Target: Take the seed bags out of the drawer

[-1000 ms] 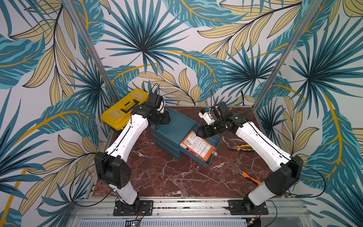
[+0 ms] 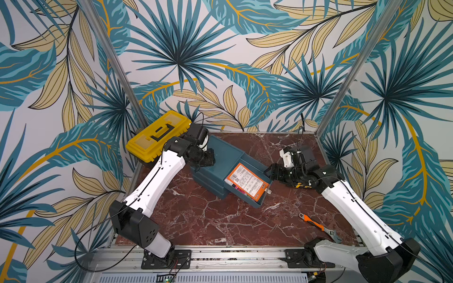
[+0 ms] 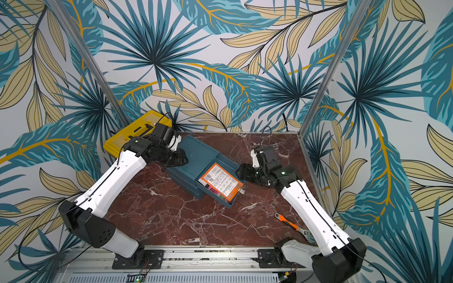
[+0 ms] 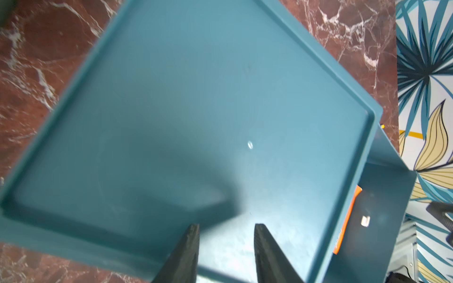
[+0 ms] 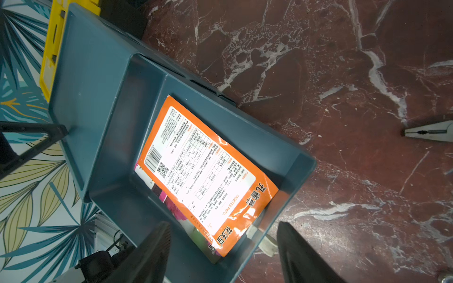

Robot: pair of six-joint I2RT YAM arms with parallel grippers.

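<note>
Seed bags (image 5: 207, 174), the top one orange-edged and white, lie inside the pulled-out drawer (image 5: 297, 165) of the teal storage box (image 2: 221, 146). My left gripper hangs over the box's empty tray top, fingers apart with nothing between them. At the drawer's outer right end, my right gripper stands open above it, holding nothing.
A yellow toolbox (image 2: 155, 132) stands at the back left. Pliers (image 5: 427, 132) lie right of the drawer, and an orange-handled wrench (image 2: 311, 221) at the front right. The front middle of the table is clear.
My right gripper has moved right from over the seed bags to the drawer's outer end. My left gripper has shifted slightly forward over the box top.
</note>
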